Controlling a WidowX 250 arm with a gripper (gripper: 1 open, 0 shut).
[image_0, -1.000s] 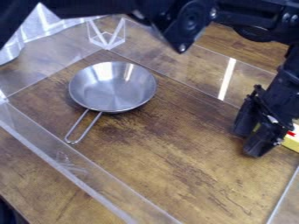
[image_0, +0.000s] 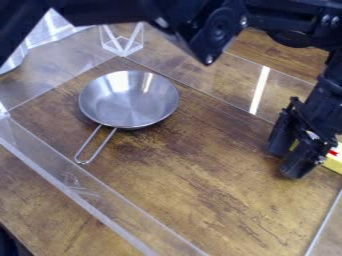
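Observation:
A steel pan (image_0: 128, 98) with a wire handle rests on the wooden board at the left of the view, its handle pointing toward the lower left. At the right edge my black gripper (image_0: 286, 152) is low over the board, right beside a yellow object (image_0: 333, 163) with some red on it, which is mostly hidden behind it. Whether the fingers are open or shut on something is hard to make out.
Clear plastic walls (image_0: 80, 185) border the board along the left, back and right. A clear plastic piece (image_0: 120, 38) stands at the back left. The middle of the board (image_0: 181, 190) is bare.

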